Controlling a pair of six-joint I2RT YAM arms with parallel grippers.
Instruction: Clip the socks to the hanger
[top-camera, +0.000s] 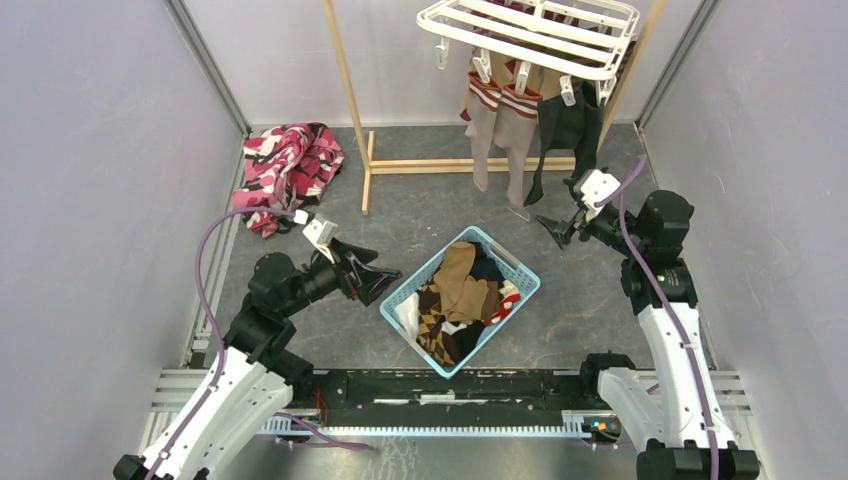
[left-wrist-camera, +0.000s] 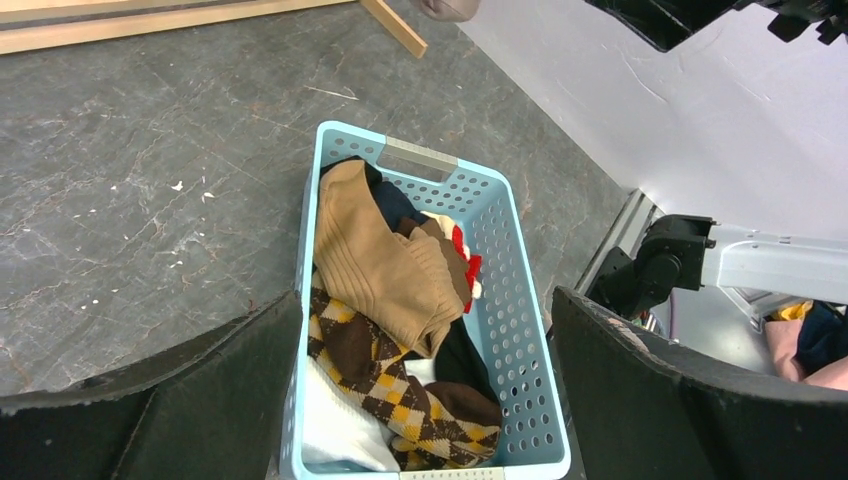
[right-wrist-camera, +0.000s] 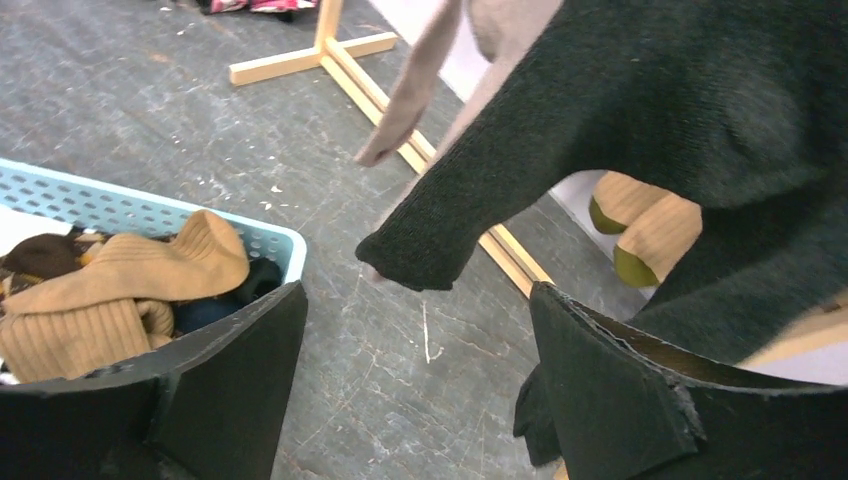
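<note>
The white hanger (top-camera: 530, 35) hangs at the top of the top view, with socks on its clips. Two grey-pink socks (top-camera: 515, 130) with striped cuffs and dark green socks (top-camera: 575, 130) dangle from its front edge. Close before the right wrist camera, a dark sock (right-wrist-camera: 520, 150) fills much of the view. My right gripper is apart, nothing between its fingers, below that sock. To the left of the blue basket (top-camera: 512, 262) my left gripper stands open and empty. Tan socks (left-wrist-camera: 375, 255) and a brown-yellow argyle sock (left-wrist-camera: 375, 370) lie in the basket.
The hanger's wooden stand (top-camera: 460, 165) crosses the floor behind the basket. A pink and black patterned cloth (top-camera: 287, 175) lies at the back left. Bare floor surrounds the basket.
</note>
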